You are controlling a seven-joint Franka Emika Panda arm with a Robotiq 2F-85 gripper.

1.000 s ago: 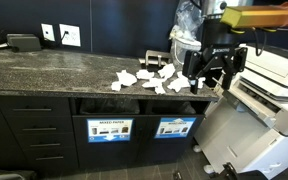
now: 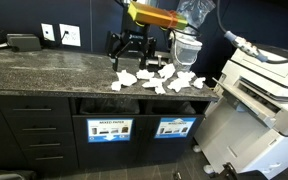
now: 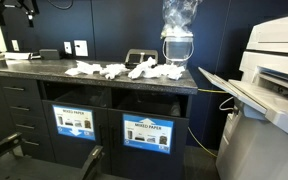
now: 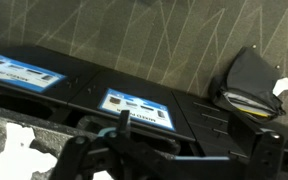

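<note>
Several crumpled white papers [image 2: 124, 79] are scattered over the right part of the dark speckled counter. They lie along its top in exterior view 2, too, where several papers show. My gripper [image 2: 129, 62] hangs above the counter, over the left end of the papers. Its fingers stand open with nothing between them. In the wrist view the black gripper spans the lower edge, with a torn-looking white paper [image 4: 20, 158] on the counter at lower left. Below the counter are two bin openings with blue-and-white labels [image 3: 147, 133].
A large white printer [image 2: 271, 72] stands to the right, with a tray jutting towards the counter. A whitish bucket-like container [image 3: 177, 46] sits at the back. A dark bag [image 4: 249, 85] lies on the carpet. The counter's left stretch is mostly clear.
The arm has swung left, from beside the printer to above the papers' left end. The papers look unmoved, and the gripper carries nothing visible.
</note>
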